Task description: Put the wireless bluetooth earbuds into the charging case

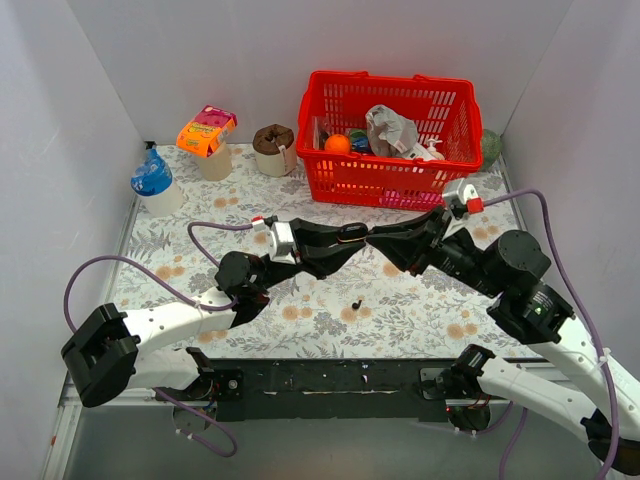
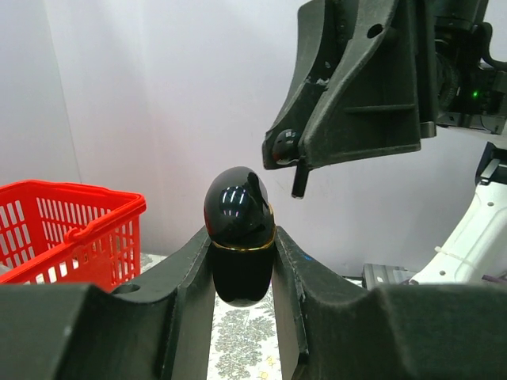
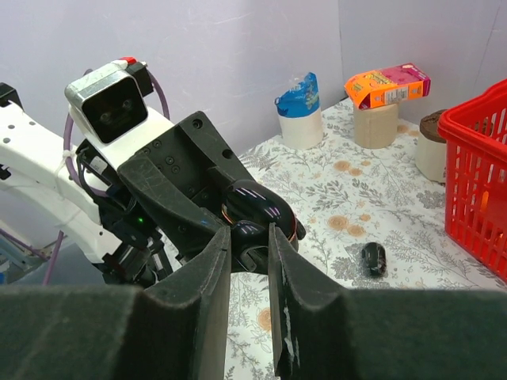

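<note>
My left gripper [image 1: 340, 245] is shut on the glossy black charging case [image 2: 238, 210], which has a thin gold line around it and points upward from the fingers. Whether its lid stands open is hard to tell. Close beside the case, my right gripper [image 1: 377, 236] is shut on a small black earbud [image 3: 249, 233]. In the left wrist view this earbud's stem [image 2: 300, 180] points down, above and right of the case, with a gap between. A second dark earbud [image 3: 374, 259] lies on the table, below the grippers in the top view.
A red basket [image 1: 330, 181] with an orange and bags stands at the back of the table. Cups, a blue-topped container [image 1: 152, 176] and an orange box [image 1: 207, 130] occupy the back left. The patterned tabletop [image 1: 270, 335] is mostly clear.
</note>
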